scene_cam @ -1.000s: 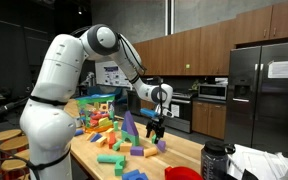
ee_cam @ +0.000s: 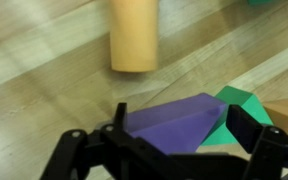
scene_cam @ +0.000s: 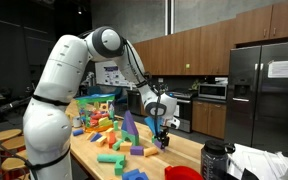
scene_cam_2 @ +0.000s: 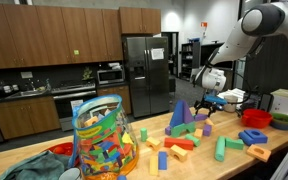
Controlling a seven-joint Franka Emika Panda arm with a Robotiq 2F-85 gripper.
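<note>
A purple block (ee_cam: 174, 122) fills the space between my gripper's (ee_cam: 177, 115) spread fingers in the wrist view. The fingers are open, low over the block, with one finger on each side. In exterior view 1, my gripper (scene_cam: 162, 139) is down near the tabletop, right of the tall purple piece (scene_cam: 131, 127). An orange block (ee_cam: 133, 38) lies just ahead of the purple one, apart from it. A green block (ee_cam: 246, 108) lies close against the right finger, partly hidden by it.
Several coloured blocks crowd the table left of the gripper. A clear bag of blocks (scene_cam_2: 104, 135) stands at the far side. A black canister (scene_cam: 215, 160) and a red bowl (scene_cam: 185, 173) are at the near right. An orange block lies on the wood ahead of the fingers.
My gripper has come down from above the table to the level of the purple block, which it now partly hides. The other blocks look unmoved.
</note>
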